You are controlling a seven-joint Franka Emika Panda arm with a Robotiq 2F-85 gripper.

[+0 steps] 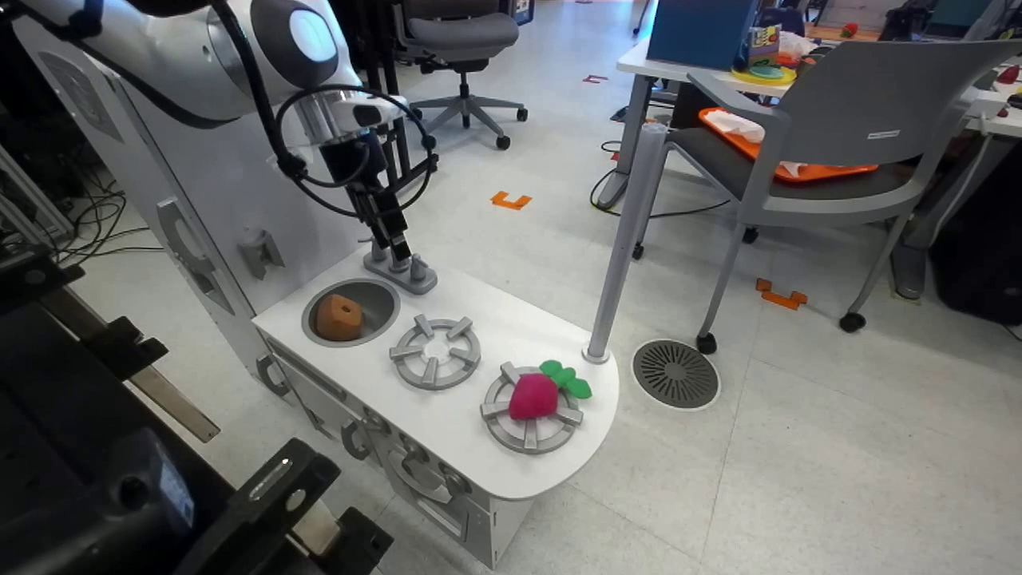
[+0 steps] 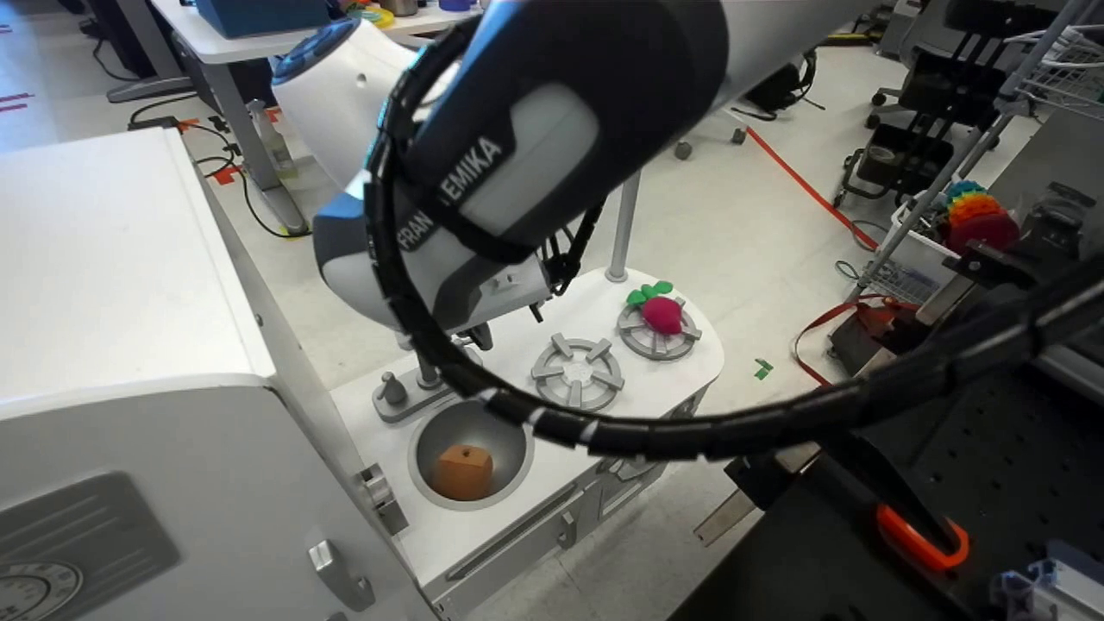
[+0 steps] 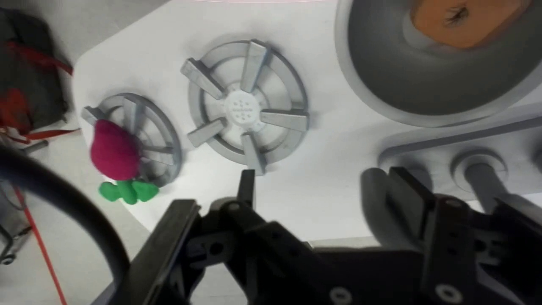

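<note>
My gripper points down at the faucet end of a white toy kitchen counter. Its two black fingers stand well apart in the wrist view, with the grey faucet spout (image 3: 374, 203) between them, close beside the right finger. In exterior view 1 the gripper (image 1: 394, 244) is at the grey faucet base (image 1: 385, 269) behind the sink. An orange-brown block (image 1: 339, 317) lies in the round sink (image 1: 382, 302). A pink radish-like toy with green leaves (image 1: 533, 397) rests on the outer burner (image 1: 529, 442). Exterior view 2 mostly hides the gripper behind the arm.
An empty burner (image 1: 430, 374) lies between the sink and the outer burner. A grey post (image 1: 623, 249) rises from the counter's back edge. The white fridge (image 2: 114, 269) stands beside the sink. A loose black cable (image 3: 66, 203) crosses the wrist view.
</note>
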